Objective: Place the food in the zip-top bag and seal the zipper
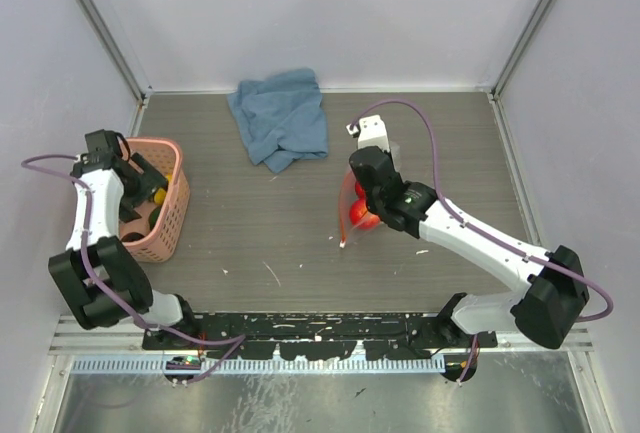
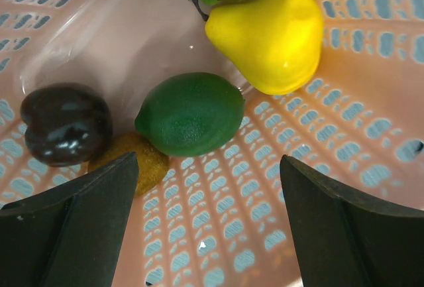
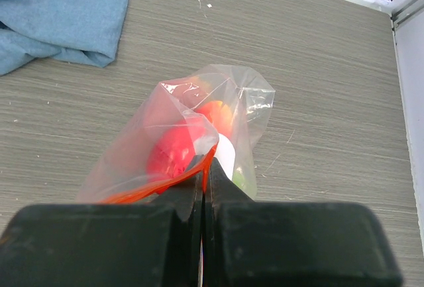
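Observation:
My left gripper point(image 1: 135, 178) is open inside the pink basket point(image 1: 170, 233) at the left. In the left wrist view, below it are a green fruit point(image 2: 190, 113), a yellow pear point(image 2: 265, 38), a dark pepper point(image 2: 65, 123) and an orange-brown fruit point(image 2: 134, 164). My right gripper is shut on the orange rim of the clear zip bag point(image 3: 119, 168), which holds red food point(image 3: 171, 151), an orange-yellow piece and a white one.
A blue cloth point(image 1: 278, 118) lies at the back middle. The table point(image 1: 250, 233) between basket and bag is clear. Walls border the workspace.

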